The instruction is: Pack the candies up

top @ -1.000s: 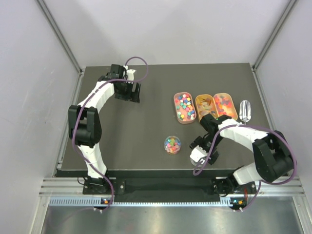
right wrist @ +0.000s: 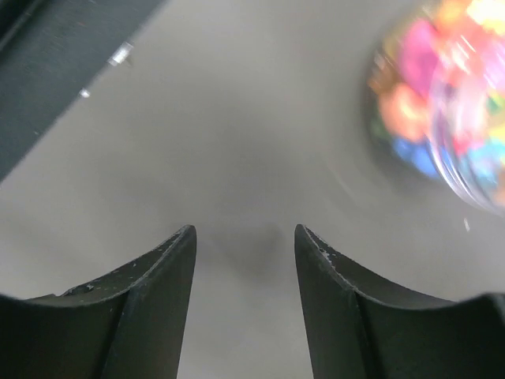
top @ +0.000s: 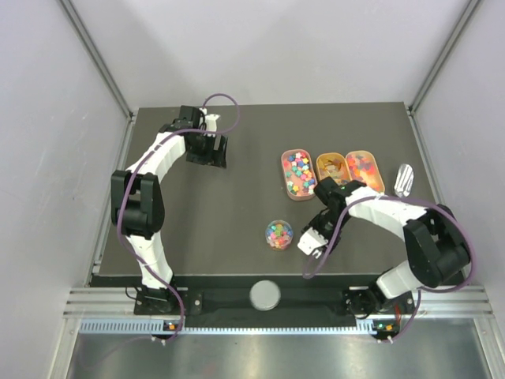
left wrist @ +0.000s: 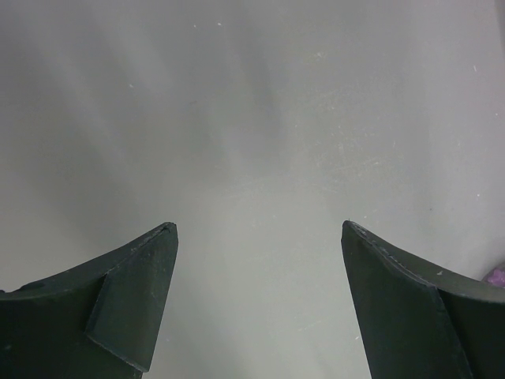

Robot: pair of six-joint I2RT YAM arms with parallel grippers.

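A round clear jar [top: 278,234] of colourful candies stands near the table's front, and its clear rim [right wrist: 442,150] and candies fill the right wrist view's upper right. Just right of the jar, low over the table, is my right gripper [top: 312,251]. In its wrist view the fingers [right wrist: 162,304] stand part way apart, with only grey table visible between them. A faint translucent patch shows by these fingers from above; I cannot tell what it is. My left gripper [top: 219,150] is open over bare table at the back left, nothing between its fingers.
An oblong tray of candies [top: 299,174] lies beyond the jar. Beside it are two orange-toned containers [top: 334,167], the right one [top: 365,170] holding pinkish contents. A metal scoop [top: 403,181] lies at the right, its handle partly behind my right arm. Left and centre table are clear.
My right gripper has moved a little left, nearer the jar. The scoop's head has shifted slightly right. The jar, containers and left arm look unmoved.
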